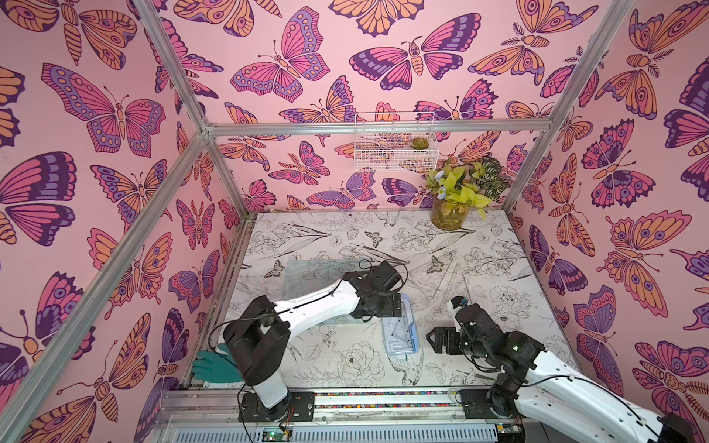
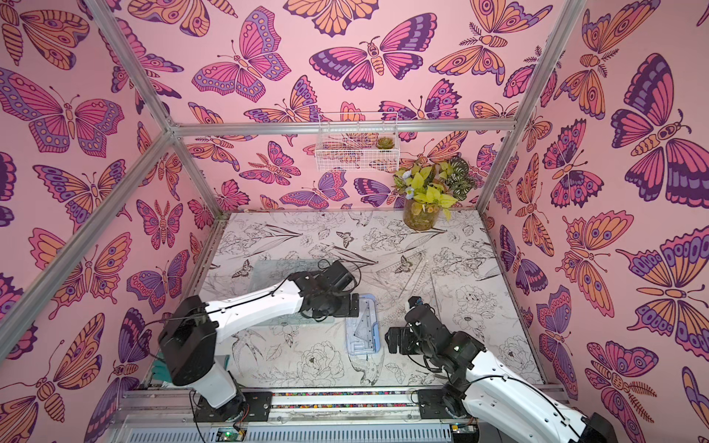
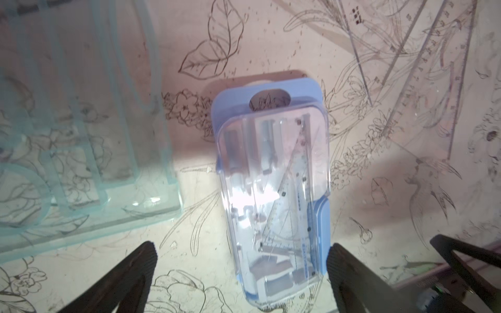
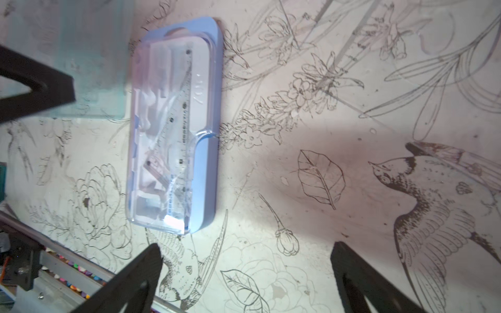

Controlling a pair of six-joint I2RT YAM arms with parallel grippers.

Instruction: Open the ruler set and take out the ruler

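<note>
The ruler set, a blue case with a clear lid (image 3: 274,208), lies flat on the table with its lid up; clear triangles and other pieces show inside. In the left wrist view, clear rulers (image 3: 428,78) lie outside the case, beyond its upper right. My left gripper is open above the case, its fingers apart on either side of the near end, nothing between them. From the top left view, its far-left part is covered by my left gripper. My right gripper stands open to the right of the case (image 4: 174,130), apart from it.
A clear teal tray (image 3: 88,130) lies left of the case, partly under my left arm. A teal glove (image 1: 218,367) rests at the front left. A vase with leafy flowers (image 1: 450,214) stands at the back right. Free table lies behind the case.
</note>
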